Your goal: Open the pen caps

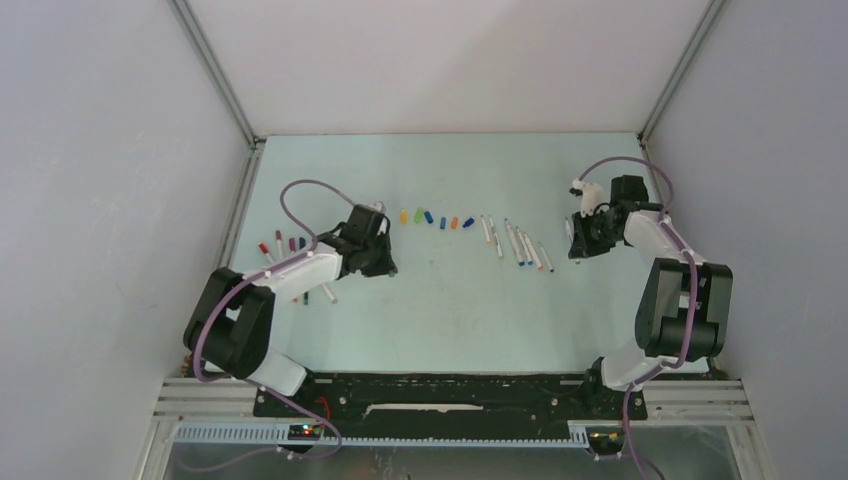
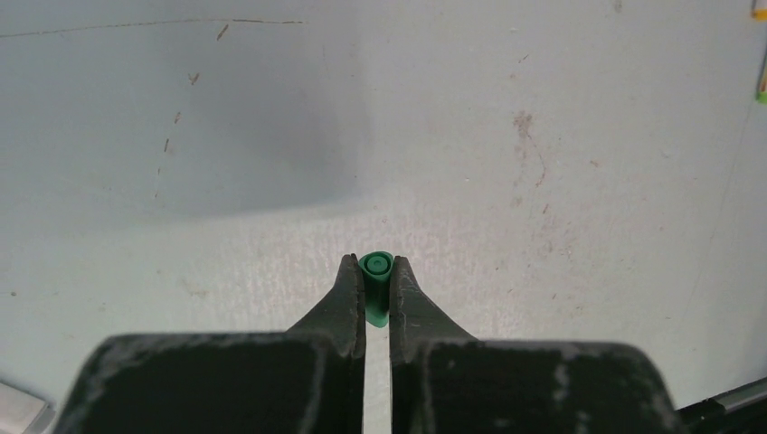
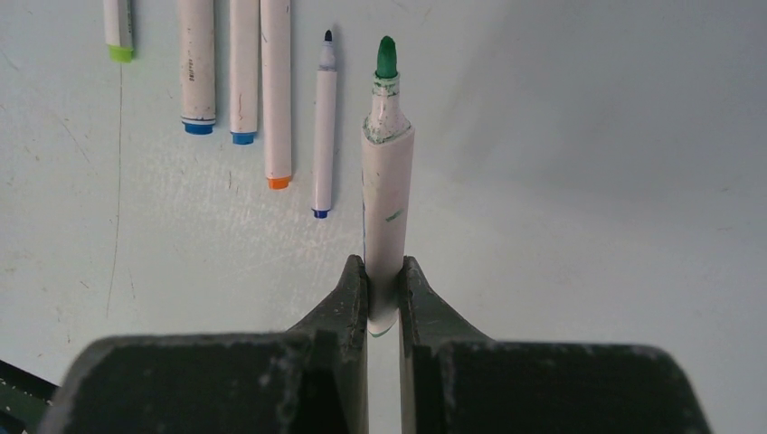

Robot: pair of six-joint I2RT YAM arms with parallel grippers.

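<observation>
In the left wrist view a green pen cap (image 2: 377,280) is pinched between the fingertips of my left gripper, which is shut on it. My right gripper is shut on the lower end of a white pen (image 3: 387,194), whose bare green tip (image 3: 387,58) points away from the fingers. Seen from the top, the left gripper (image 1: 390,270) is over the left-centre of the table and the right gripper (image 1: 578,256) is just right of a row of uncapped pens (image 1: 522,245). Whether the held pen touches the table cannot be told.
Several loose caps (image 1: 443,223) lie in a row at the back centre. More pens (image 1: 279,240) lie on the left side, partly under the left arm. The front centre of the table (image 1: 460,315) is clear.
</observation>
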